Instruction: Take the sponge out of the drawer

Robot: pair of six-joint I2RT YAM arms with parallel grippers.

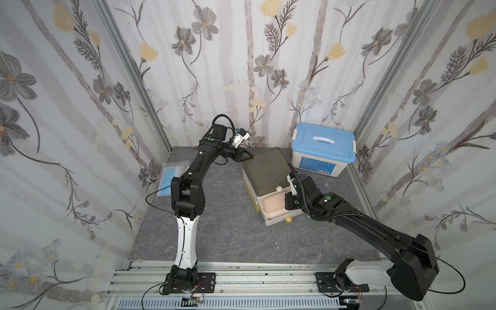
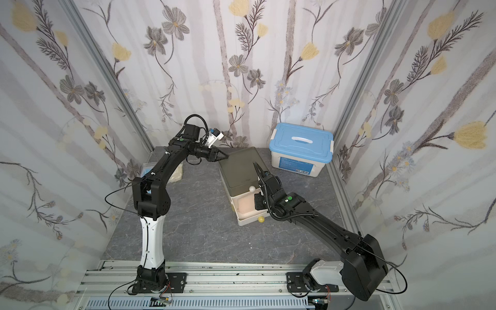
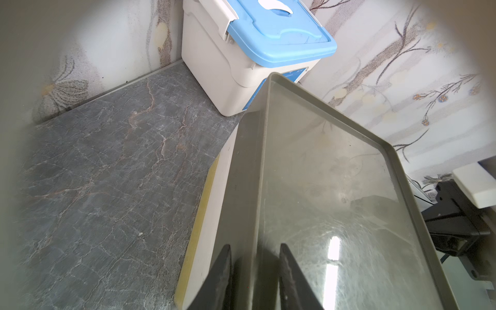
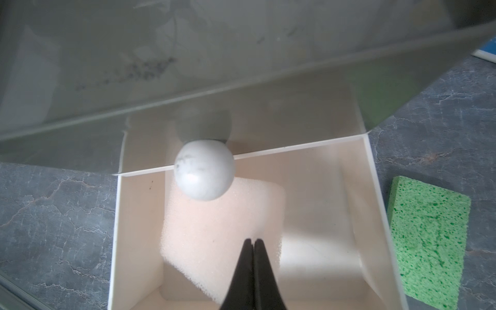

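The pale pink sponge (image 4: 222, 222) lies in the open cream drawer (image 4: 320, 258), at its left side in the right wrist view. My right gripper is shut over the sponge's edge, with nothing visible between its fingertips. From the top left, its body covers the drawer's right part. At the far left corner of the grey-topped drawer unit (image 1: 267, 170), my left gripper has its fingers on either side of the top's edge. Whether they press on it does not show.
A white knob (image 4: 205, 169) hangs over the drawer opening; a yellow knob (image 1: 288, 219) is at the drawer front. A green sponge (image 4: 428, 240) lies just outside the drawer. A blue-lidded box (image 1: 323, 149) stands behind. Bare table lies in front.
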